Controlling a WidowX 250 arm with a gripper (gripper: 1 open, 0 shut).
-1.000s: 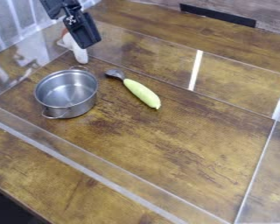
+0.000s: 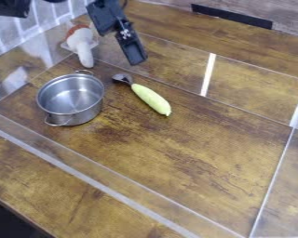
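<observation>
My black gripper (image 2: pixel 129 48) hangs open near the top centre of the camera view, above and behind the other objects, with nothing seen between its fingers. A steel pot (image 2: pixel 70 99) with side handles sits on the wooden table (image 2: pixel 201 167) at the left. A pale yellow-green elongated object (image 2: pixel 151 100) lies right of the pot, next to a dark, small utensil-like piece (image 2: pixel 123 81) at its upper end. A white object with reddish top (image 2: pixel 81 45) stands behind the pot, left of the gripper.
The right and front of the table are bare. A dark slot (image 2: pixel 233 19) runs along the back edge. Clear panel edges cross the table.
My gripper has moved to the right from over the white object, uncovering more of it. The pot and yellow-green object have not moved.
</observation>
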